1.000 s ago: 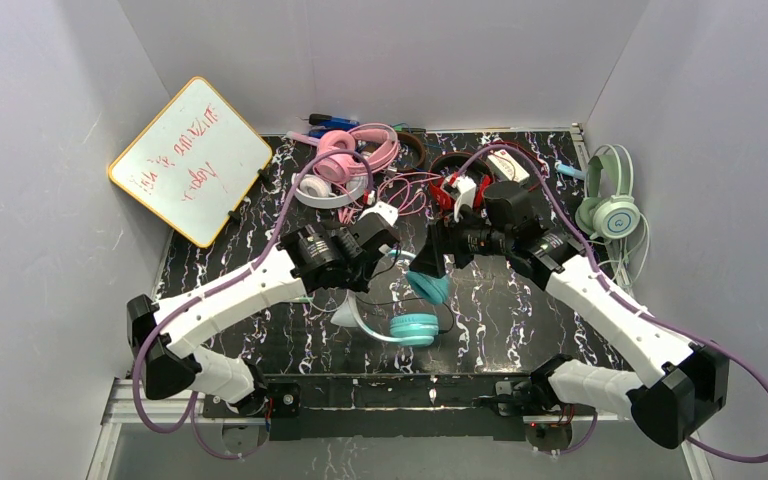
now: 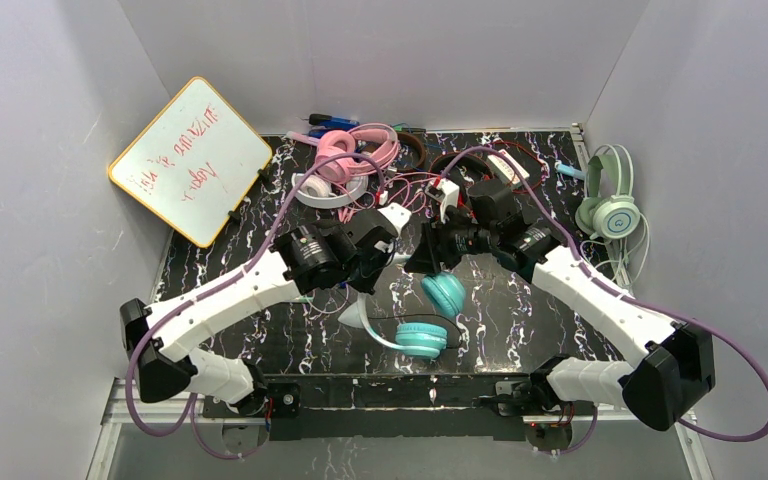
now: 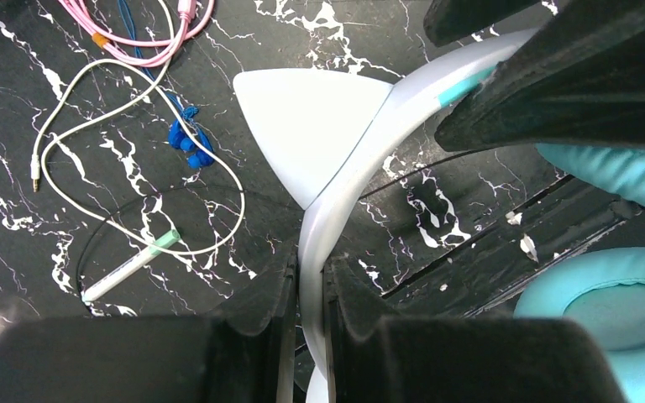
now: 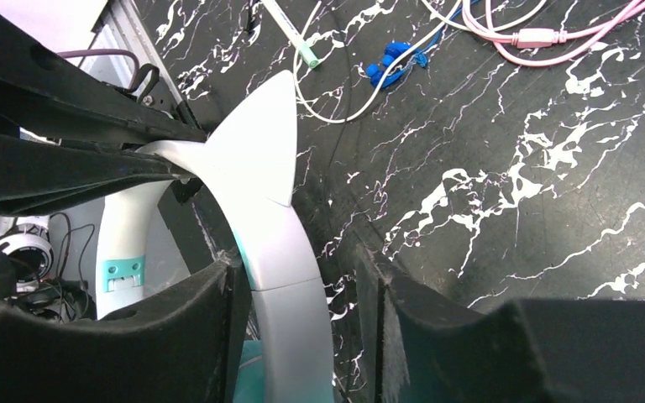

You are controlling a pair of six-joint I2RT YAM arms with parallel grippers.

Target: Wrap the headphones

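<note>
Turquoise-and-white headphones hang between both grippers low in the middle of the top view, one turquoise earcup (image 2: 422, 338) at the front, the other (image 2: 444, 293) just behind. My left gripper is shut on their white band (image 3: 340, 201). My right gripper is part open around another stretch of the band (image 4: 285, 327), nearer its left finger. The two grippers are close together, each showing in the other's wrist view. A thin dark cable (image 3: 386, 185) runs under the headphones.
Pink headphones (image 2: 335, 150), coiled cables and tools lie along the back. Mint headphones (image 2: 615, 215) stand at the right edge, a whiteboard (image 2: 190, 160) at the back left. White and pink cables (image 3: 227, 176), blue earplugs (image 3: 197, 143) and a pen (image 3: 130, 264) lie near the left gripper.
Over the last second both grippers and the headphones have shifted slightly toward the front. The right gripper has moved a little leftward, and the rear earcup now hangs more to the right.
</note>
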